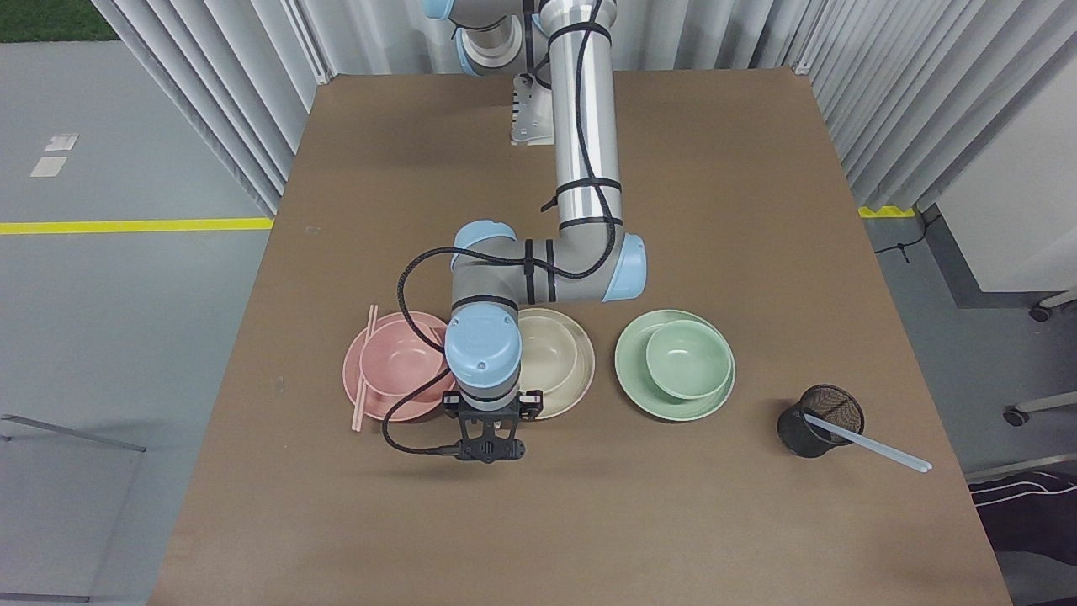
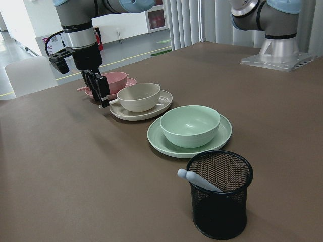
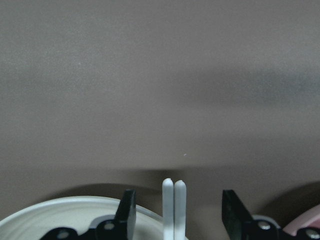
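Note:
In the wrist view my gripper is open, its two black fingers on either side of two pale chopstick ends (image 3: 174,205); they stand apart from them. A cream plate (image 3: 70,210) lies beside them, bearing a cream bowl (image 2: 139,101). The gripper is low at the table's front side of that setting (image 2: 103,101). A pink bowl (image 1: 394,358) sits on a pink plate at left, with pink chopsticks (image 1: 358,394).
A green bowl (image 1: 687,358) on a green plate is right of the cream set. Further right stands a black mesh holder (image 1: 798,434) with pale chopsticks (image 1: 878,448). The table front (image 1: 565,535) is clear.

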